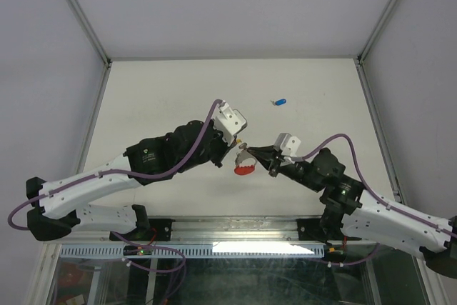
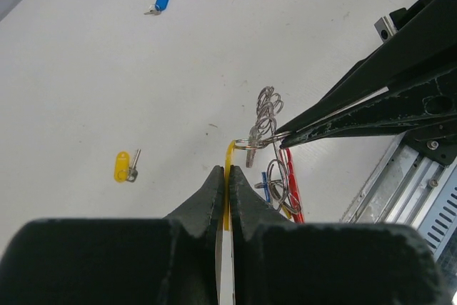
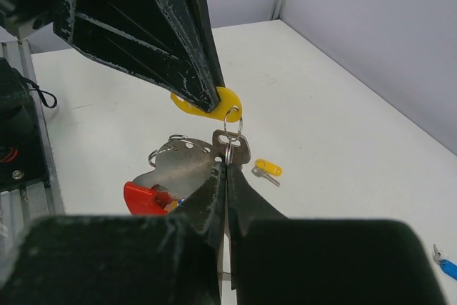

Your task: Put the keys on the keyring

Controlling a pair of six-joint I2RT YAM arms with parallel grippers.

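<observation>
My left gripper is shut on a yellow key tag, seen edge-on; in the right wrist view the tag (image 3: 207, 108) has a small ring through its hole. My right gripper is shut on the wire keyring (image 2: 260, 142), its tips at the loops beside the tag. Below hang a silver key plate (image 3: 178, 168) and red-tagged keys (image 3: 146, 198). In the top view both grippers meet near the middle, above the table.
A loose yellow-tagged key (image 2: 123, 168) lies on the white table (image 1: 157, 87). A blue-tagged key (image 1: 280, 101) lies toward the back right. The back of the table is otherwise clear.
</observation>
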